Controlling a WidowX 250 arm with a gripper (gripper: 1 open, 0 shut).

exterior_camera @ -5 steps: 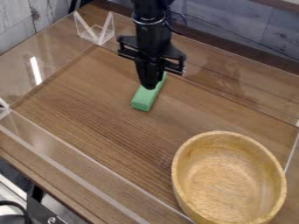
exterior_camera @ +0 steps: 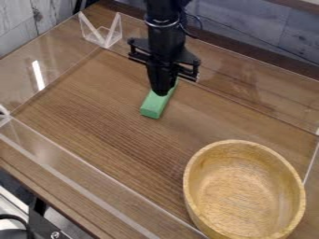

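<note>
The black gripper point(exterior_camera: 163, 73) hangs over the middle-back of the wooden table, just above and behind a green rectangular block point(exterior_camera: 157, 105), whose upper end it partly hides. The fingertips look close together, with nothing visible held between them; whether they touch the block cannot be told.
A large tan bowl point(exterior_camera: 243, 201) fills the front right. Clear plastic pieces sit at the back left point(exterior_camera: 100, 33) and at the left edge point(exterior_camera: 4, 116). The table point(exterior_camera: 88, 140) is clear left of and in front of the block. A dark cable lies at the bottom left corner.
The gripper has shifted slightly to the right over the last second. The green block and the bowl look unmoved.
</note>
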